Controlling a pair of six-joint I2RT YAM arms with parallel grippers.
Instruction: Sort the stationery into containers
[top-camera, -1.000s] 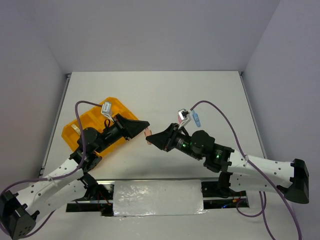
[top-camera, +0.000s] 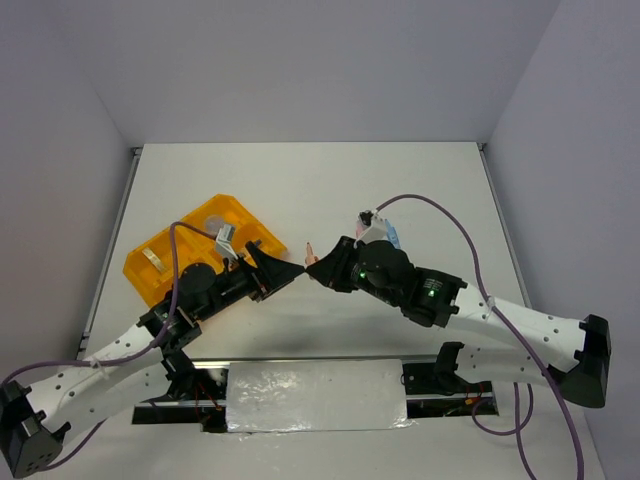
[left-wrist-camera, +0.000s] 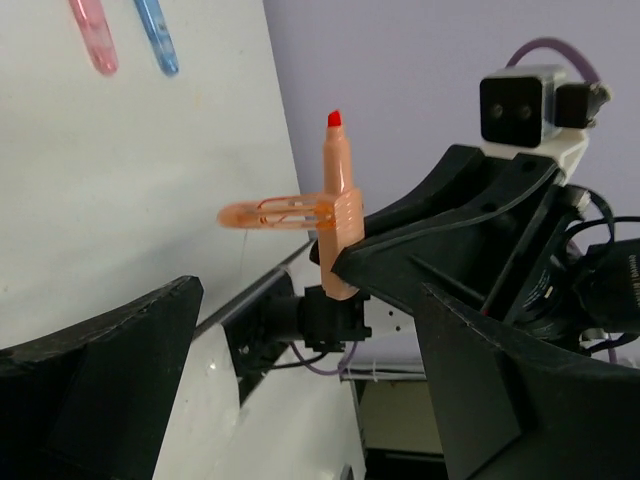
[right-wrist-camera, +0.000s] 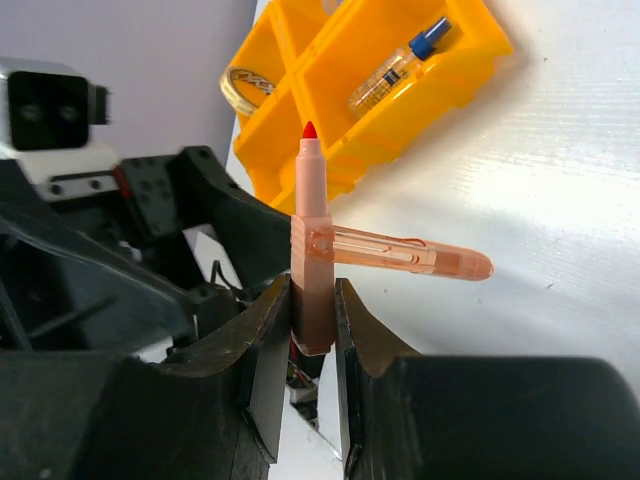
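My right gripper is shut on a peach marker (right-wrist-camera: 313, 240), held upright with its red tip up. A clear orange barrel (right-wrist-camera: 420, 257) sticks out sideways from the marker's middle; whether it is a separate piece, I cannot tell. Facing it, my left gripper stands open with nothing between its fingers; the marker is beyond them. In the top view the two grippers nearly meet above mid-table, left of centre. The yellow divided tray (top-camera: 135, 268) lies at the left, partly covered by my left arm. A pink pen (left-wrist-camera: 95, 40) and a blue pen (left-wrist-camera: 156, 36) rest on the table.
The tray holds a tape roll (right-wrist-camera: 248, 92) and a clear bottle with a blue cap (right-wrist-camera: 431, 38) in separate compartments. White table (top-camera: 310, 180) is bare toward the back. My right arm partly hides the two pens in the top view.
My left gripper has lowered and turned in the top view, and its fingers now show spread apart. The right gripper, with the marker, has shifted slightly right and back.
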